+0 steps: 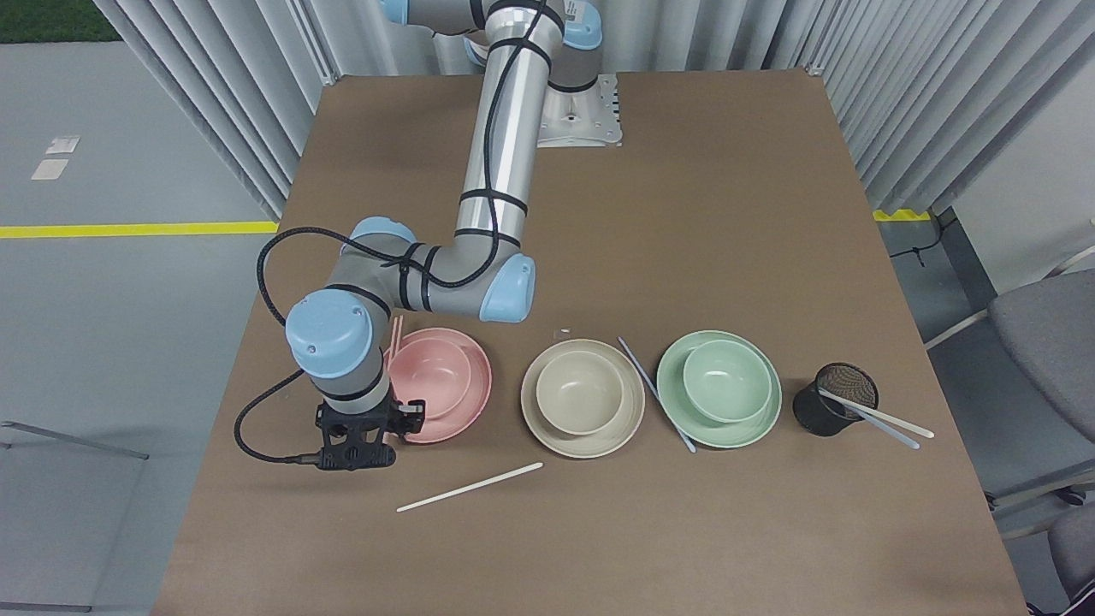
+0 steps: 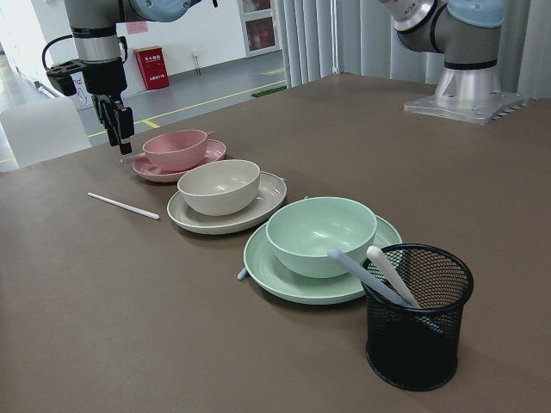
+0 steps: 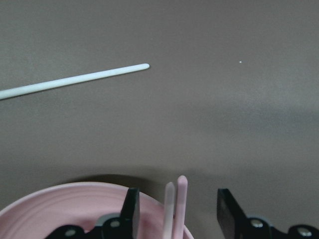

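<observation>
My black gripper [image 1: 364, 443] [image 2: 119, 138] hangs open over the front-left of the pink plate [image 1: 457, 416] [image 2: 181, 172] [image 3: 75, 196]. In the wrist view two pink chopsticks [image 3: 180, 199] lie between the separated fingers, apparently ungrasped, across the plate's rim. The pink bowl [image 1: 431, 375] [image 2: 176, 151] sits on that plate, partly hidden by my arm in the front view. A lone white chopstick [image 1: 469, 486] [image 2: 122, 205] [image 3: 75, 79] lies diagonally on the table in front of the plates.
To the right stand a cream bowl on a plate [image 1: 577, 441], a single blue chopstick, a green bowl on a plate [image 1: 719, 436] and a black mesh holder [image 1: 816, 411] with chopsticks. The table's front [image 1: 616, 544] is otherwise clear.
</observation>
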